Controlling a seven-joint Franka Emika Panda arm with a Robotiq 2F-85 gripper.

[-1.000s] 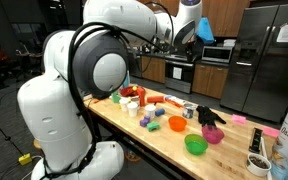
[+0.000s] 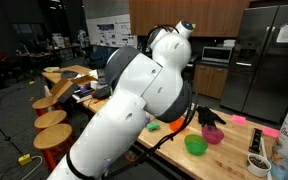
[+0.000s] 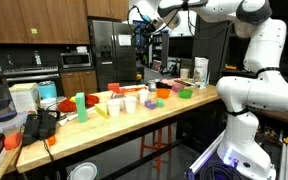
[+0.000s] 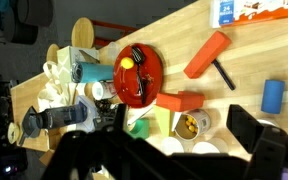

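High above the table, my gripper looks down with its two dark fingers set wide apart and no object held between them. In the wrist view an orange-red box [image 4: 180, 102] and a jar of small yellowish pieces [image 4: 188, 125] lie below the gap, well out of reach. To their left is a red plate [image 4: 157, 88] carrying a black utensil. A red block [image 4: 206, 54] and a blue item [image 4: 273, 96] sit farther right. In exterior view 1 the arm covers much of the table's left part.
Exterior view 1 shows a green bowl [image 2: 195, 145], an orange bowl [image 2: 178, 125] and a pink bowl [image 2: 213, 135] on the wooden table. A white cup [image 3: 131, 104] stands among several items in exterior view 2. The table's near left stretch [image 3: 69, 135] is mostly clear.
In exterior view 1 the arm has swung down and rightward across the view, now hiding many left-side table items that showed before. The bowls have stayed put.
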